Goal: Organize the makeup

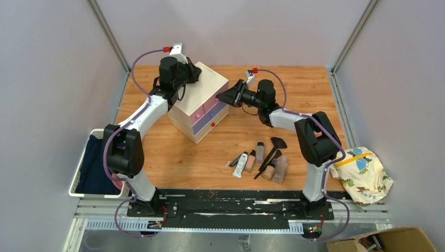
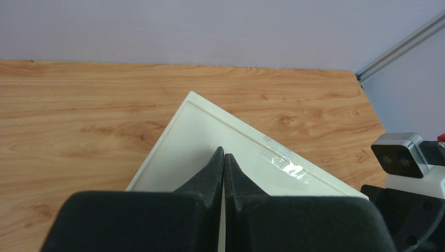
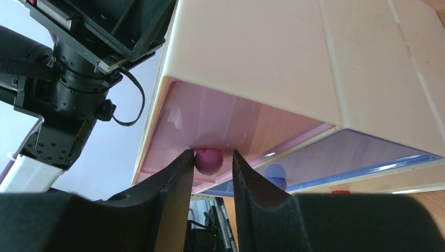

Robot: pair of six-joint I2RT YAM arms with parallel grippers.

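Note:
A white cabinet (image 1: 209,80) with pink, blue and cream drawer fronts stands at an angle on the table, all drawers closed. My left gripper is shut over the cabinet's top, nothing between its fingers. My right gripper is open at the front, its fingertips either side of a pink knob (image 3: 208,161); contact cannot be made out. Below that knob is a blue knob (image 3: 275,172). Makeup lies on the table: a white tube (image 1: 240,165), foundation bottles (image 1: 250,161), a clear bottle (image 1: 280,169) and dark brushes (image 1: 275,148).
At the left stands a white basket (image 1: 77,175) with dark cloth. A patterned cloth bag (image 1: 366,178) lies at the right, a cardboard box (image 1: 404,240) at the lower right corner. Bare wood (image 1: 173,165) lies in front of the cabinet.

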